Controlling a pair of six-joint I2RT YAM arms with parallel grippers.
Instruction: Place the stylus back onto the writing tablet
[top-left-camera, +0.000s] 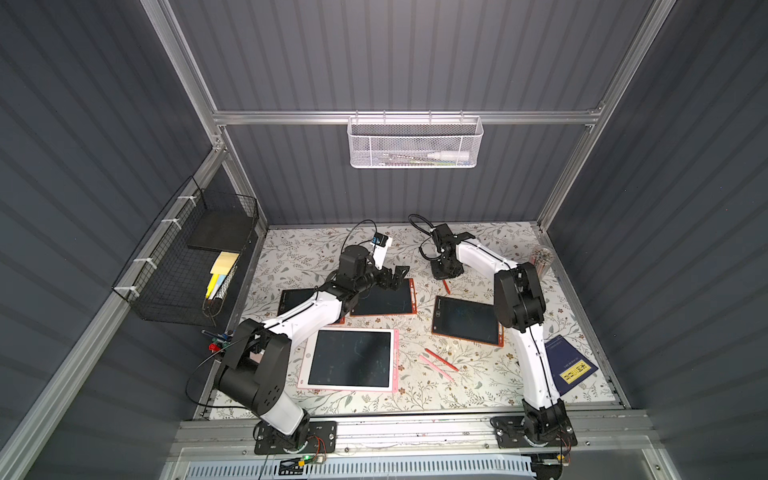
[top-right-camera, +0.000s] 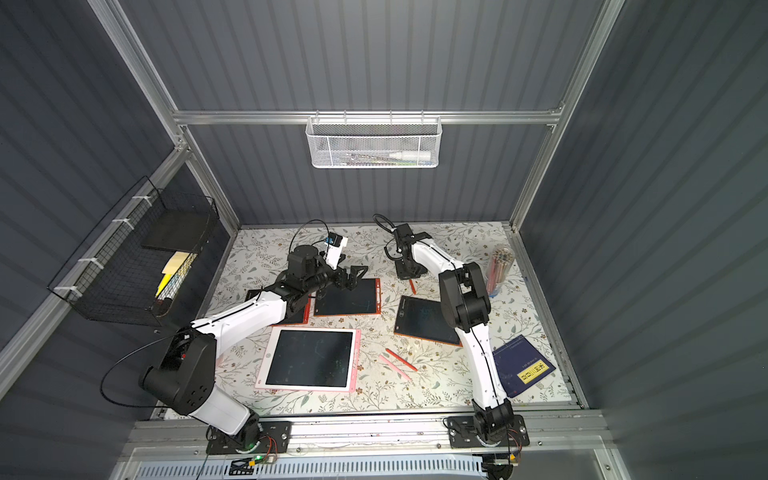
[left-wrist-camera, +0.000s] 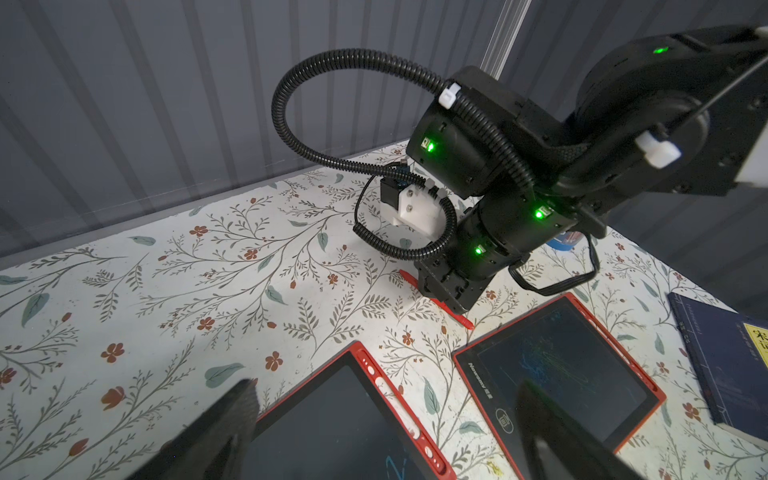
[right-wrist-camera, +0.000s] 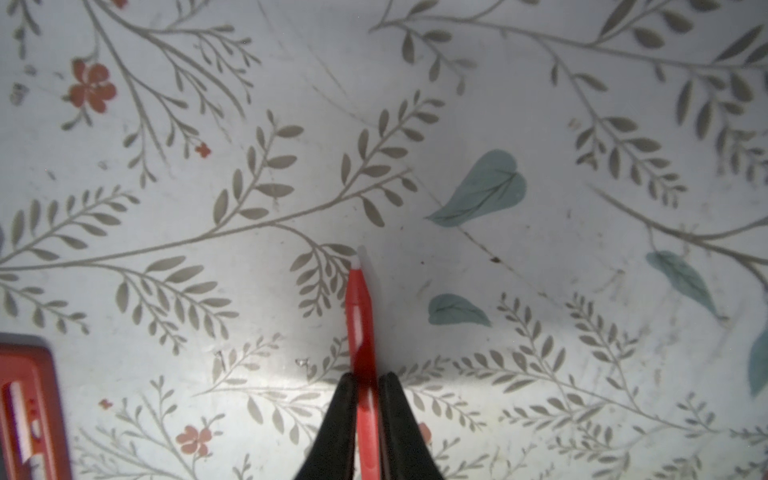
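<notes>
A red stylus (right-wrist-camera: 360, 320) runs between the black fingertips of my right gripper, which is shut on it at the table's surface; its pale tip points away. In the top left view the front end of this stylus (top-left-camera: 446, 286) pokes out beneath the gripper. Just in front lies a dark writing tablet (top-left-camera: 468, 320) with a red edge; its holder strip (left-wrist-camera: 612, 340) shows in the left wrist view. My left gripper (top-left-camera: 395, 277) stands open and empty above another red-edged tablet (top-left-camera: 384, 300).
A large white-and-pink tablet (top-left-camera: 352, 360) lies front left, a partly hidden dark tablet (top-left-camera: 296, 299) behind it. A loose red stylus (top-left-camera: 441, 359) and a pink stylus (top-left-camera: 436, 368) rest front centre. The blue book (top-left-camera: 566, 364) and a clear cup of sticks (top-right-camera: 500, 268) stand right.
</notes>
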